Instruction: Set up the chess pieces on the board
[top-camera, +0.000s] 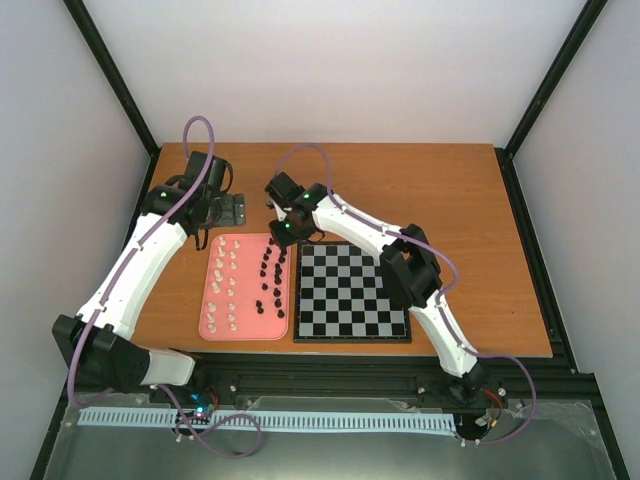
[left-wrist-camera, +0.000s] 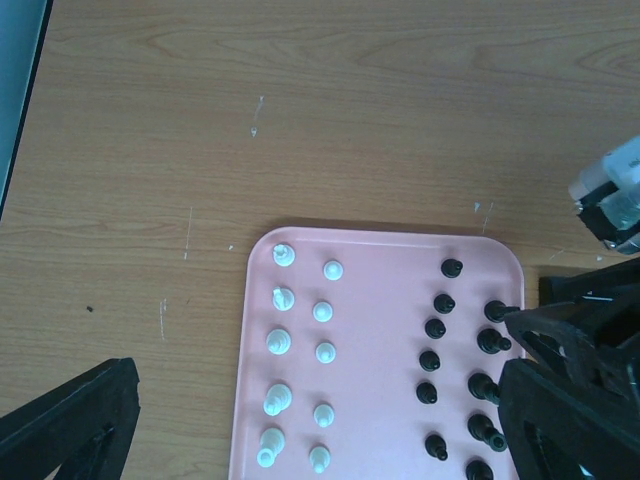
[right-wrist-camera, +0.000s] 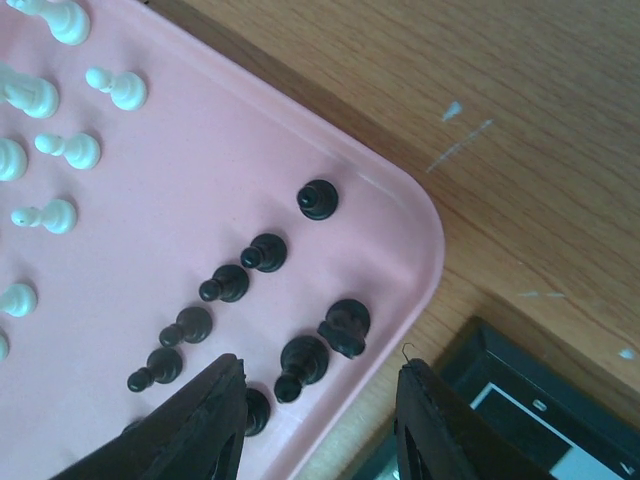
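Observation:
The pink tray (top-camera: 222, 330) holds white pieces (top-camera: 231, 293) on its left and black pieces (top-camera: 263, 287) on its right. To its right lies the chessboard (top-camera: 350, 300), whose far right corner my right arm hides. My right gripper is over the tray's far right part, its fingers apart. Black pieces, among them a black piece (right-wrist-camera: 302, 366) and another black piece (right-wrist-camera: 345, 325), show below and between those fingers, none visibly gripped. Behind the tray, in the top view, my left gripper (top-camera: 230, 210) stands open and empty.
The right gripper shows at the right edge of the left wrist view, near the tray. Bare wooden table (top-camera: 470, 240) lies right of the board and behind it.

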